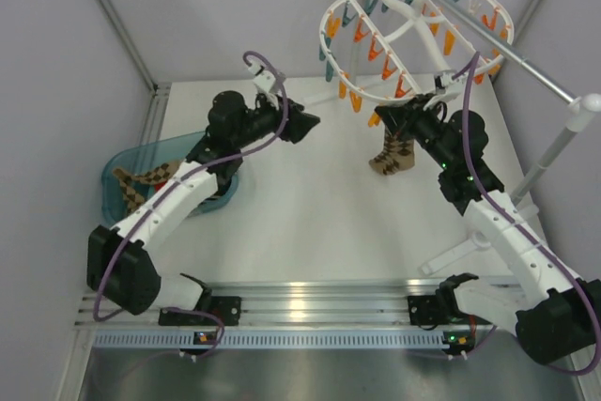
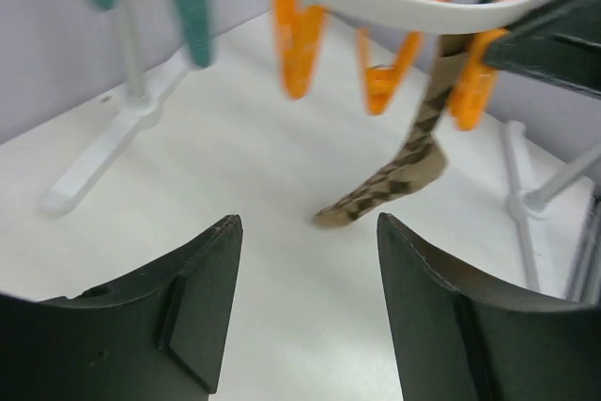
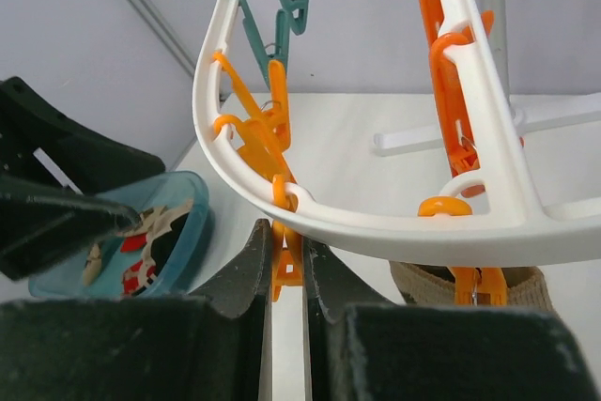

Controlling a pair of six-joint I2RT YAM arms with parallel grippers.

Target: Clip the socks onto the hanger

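From the round white hanger (image 1: pixel 374 99) hangs a brown-and-black checkered sock (image 1: pixel 392 155), also visible in the left wrist view as a checkered sock (image 2: pixel 406 174) below the rim. An orange clip (image 3: pixel 456 281) holds it at the top in the right wrist view. My right gripper is shut on another orange clip (image 3: pixel 285 277) on the rim, left of the sock. My left gripper is apart from the hanger, fingers (image 2: pixel 211 269) spread and nothing between them; from above, the left gripper (image 1: pixel 308 125) is left of the rim.
A teal bin (image 1: pixel 114 159) on the left holds more socks (image 1: pixel 131 196), partly under my left arm. Several orange and teal clips hang around the rim. The hanger's metal pole (image 1: pixel 526 65) crosses above, on the right. The white table's middle (image 1: pixel 310 213) is clear.
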